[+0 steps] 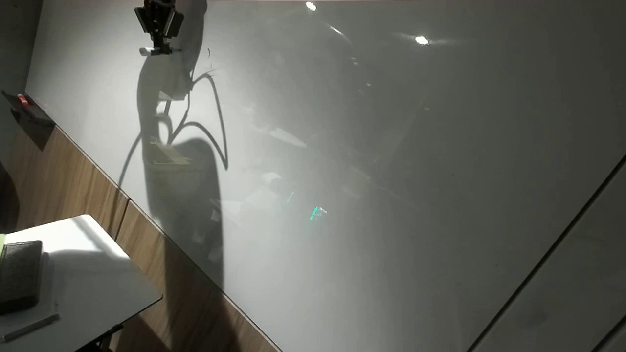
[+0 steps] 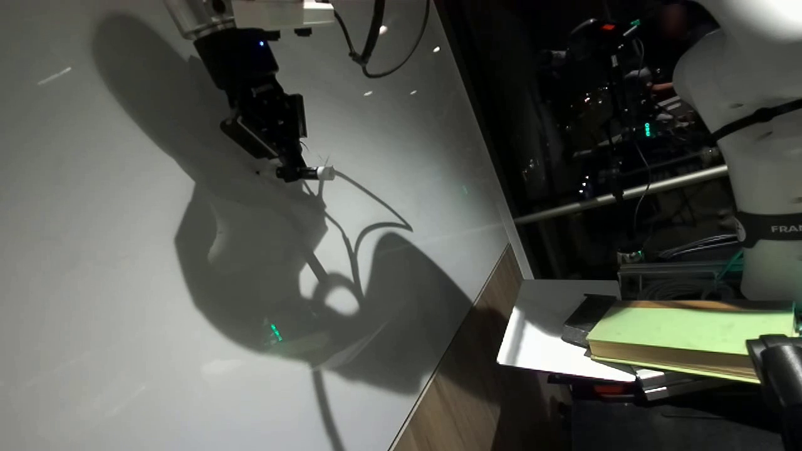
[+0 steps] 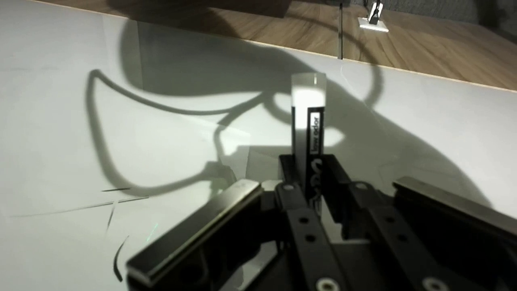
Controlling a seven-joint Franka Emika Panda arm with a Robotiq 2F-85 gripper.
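My gripper is shut on a marker with a white end and a black label reading "low odor". In exterior view 2 the marker's white end sticks out to the right of the fingers; exterior view 1 has the gripper at the upper left, that end pointing left. Close behind the fingers spreads a large whiteboard. Thin black strokes mark the board left of the gripper in the wrist view. Whether the marker's tip touches the surface I cannot tell.
A small white table stands at the lower left, bearing a dark block. Green book-like objects lie there in exterior view 2. A dark holder with a red item sits at the board's edge. Most of the board is clear.
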